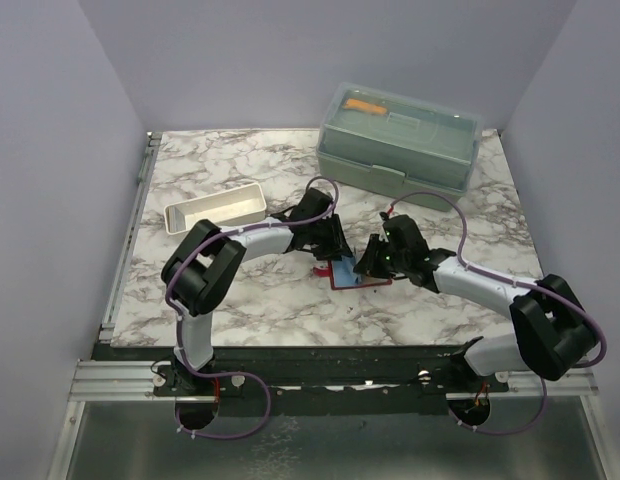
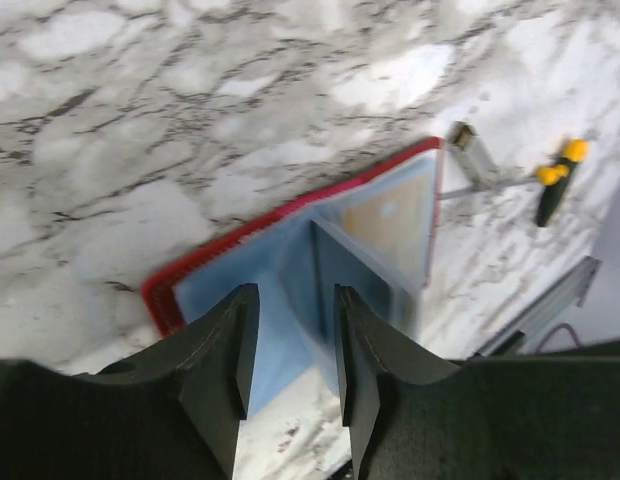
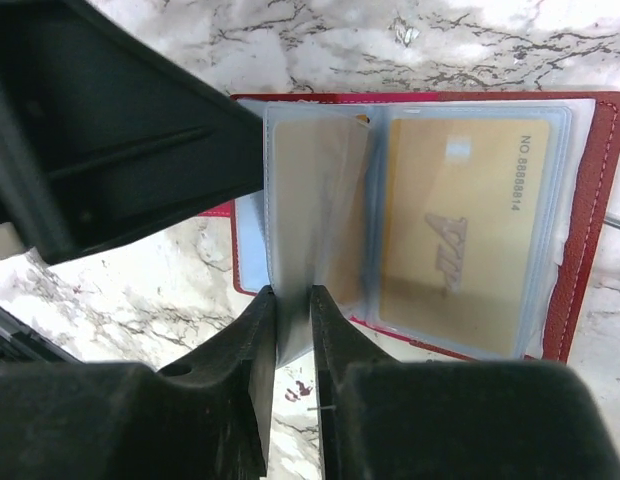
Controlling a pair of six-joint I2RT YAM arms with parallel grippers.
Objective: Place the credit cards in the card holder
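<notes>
The red card holder lies spread out on the marble table, with clear plastic sleeves inside. In the right wrist view, a tan VIP card lies flat in its right-hand sleeve. Another clear sleeve stands raised near the fold, with tan showing through it. My right gripper has its fingers close on either side of that sleeve; whether they pinch it does not show. Over the holder's blue inner page, my left gripper is partly open, with a gap between its fingertips near the raised sleeve.
A white tray stands at the back left. A large green lidded box fills the back right. Both arms are close together over the holder; the marble in front is clear.
</notes>
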